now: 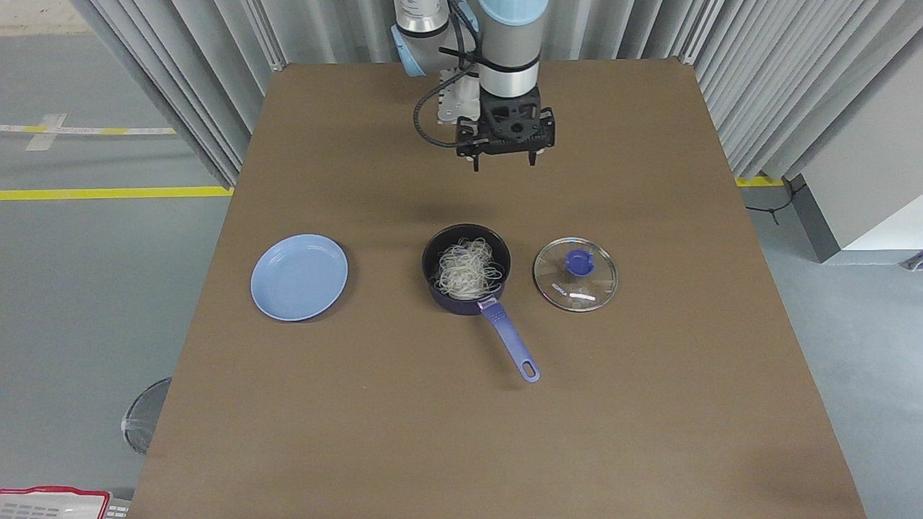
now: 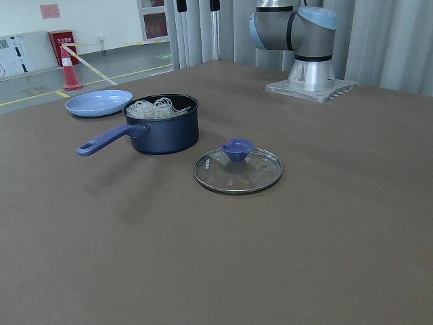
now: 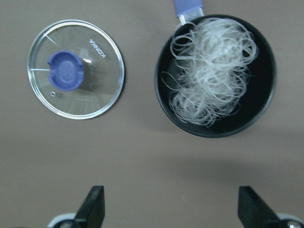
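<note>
A dark pot (image 1: 437, 294) with white noodles (image 1: 467, 267) and a purple handle (image 1: 510, 342) stands mid-table. A glass lid (image 1: 575, 290) with a blue knob (image 1: 579, 263) lies flat to its right. A light blue plate (image 1: 298, 277) is left of the pot. My gripper (image 1: 504, 163) hangs high behind them at the back; in the wrist view it stands open, nothing between its fingers, with lid and pot beyond the fingertips.
The brown table (image 1: 484, 432) is clear across its front and right side. The arm's base (image 2: 311, 88) stands at the back, with curtains behind the table.
</note>
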